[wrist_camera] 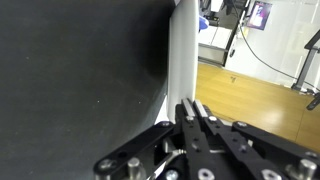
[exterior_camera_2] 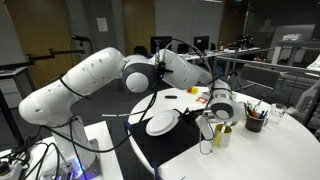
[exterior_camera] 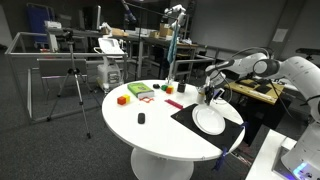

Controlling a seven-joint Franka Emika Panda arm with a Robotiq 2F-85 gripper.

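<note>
A white oval plate [exterior_camera: 209, 120] is held at its far rim over the black mat [exterior_camera: 185, 118]; in exterior view 2 the same plate [exterior_camera_2: 162, 122] looks tilted. My gripper [exterior_camera_2: 184, 117] is shut on that rim. In the wrist view the plate [wrist_camera: 183, 60] appears almost edge-on, a pale strip running down to my gripper. The dark bolted gripper parts fill the lower right there and hide the exact contact.
Behind the gripper stand a yellow cup [exterior_camera_2: 224, 134] and a dark pen holder [exterior_camera_2: 254, 120]. A red object [exterior_camera: 174, 103] and a black object [exterior_camera: 141, 118] lie on the white table [exterior_camera: 150, 140]. The table's left front is clear.
</note>
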